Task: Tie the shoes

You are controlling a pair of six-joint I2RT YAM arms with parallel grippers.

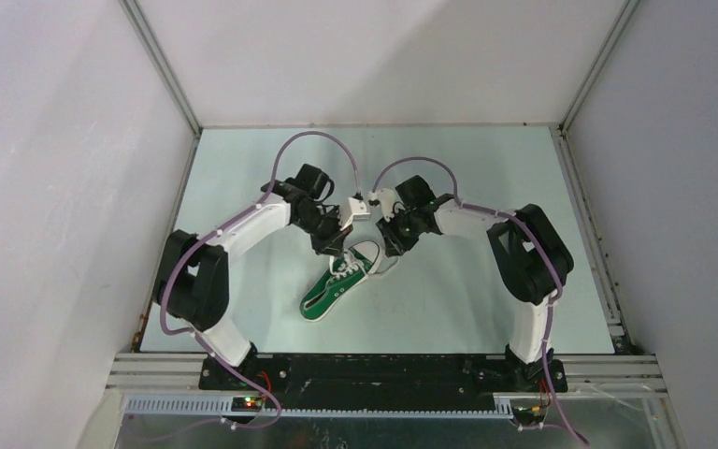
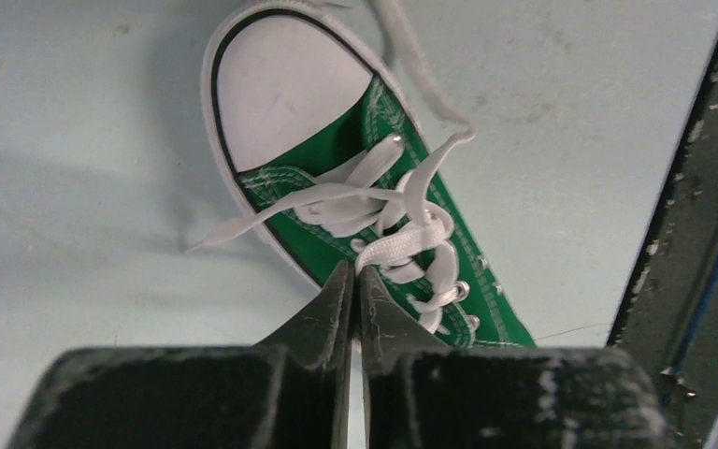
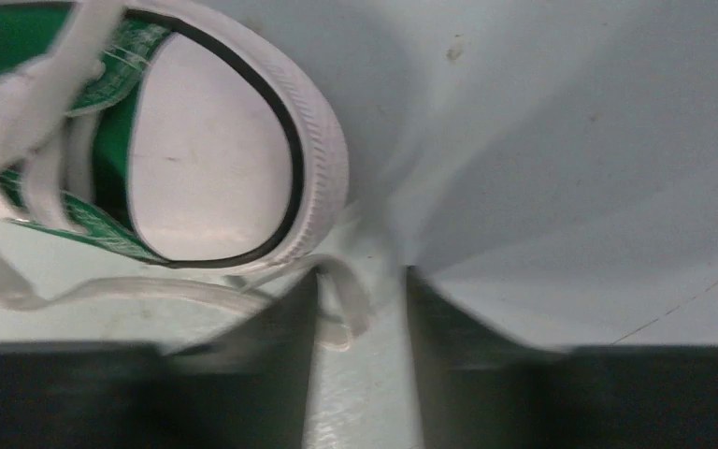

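A green canvas shoe (image 1: 327, 295) with white toe and white laces lies diagonally in mid-table. My left gripper (image 1: 331, 249) is over its lacing; in the left wrist view its fingertips (image 2: 355, 271) are closed round a white lace (image 2: 397, 245). My right gripper (image 1: 395, 247) is beside the toe; in the right wrist view its blurred fingers stand part open (image 3: 363, 281), with a loose lace loop (image 3: 341, 299) at the left finger, partly hidden by it.
The pale table (image 1: 458, 299) is clear around the shoe. White walls enclose the back and sides; a dark strip (image 1: 393, 374) runs along the front edge.
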